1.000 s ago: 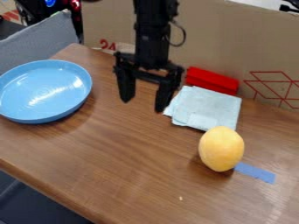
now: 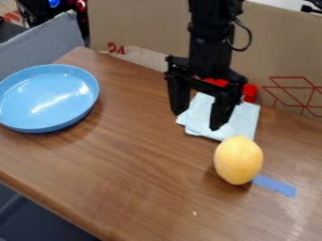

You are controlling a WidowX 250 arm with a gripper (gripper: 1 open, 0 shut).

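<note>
My black gripper [image 2: 199, 105] hangs at the upper middle of the camera view with its fingers apart and nothing seen between them. It is over a folded white cloth [image 2: 233, 122] and in front of a red object [image 2: 248, 92], which it partly hides. A round yellow fruit [image 2: 238, 159] rests on the wooden table to the lower right of the cloth. A round blue plate [image 2: 48, 96] lies at the left.
A cardboard panel [image 2: 287, 61] stands along the back. A blue strip [image 2: 276, 185] lies beside the fruit. The front middle of the wooden table [image 2: 126, 179] is clear. Grey fabric [image 2: 32, 47] is at the far left.
My gripper has moved to the right, from left of the white cloth to over it, now covering more of the red object. The other things have stayed put.
</note>
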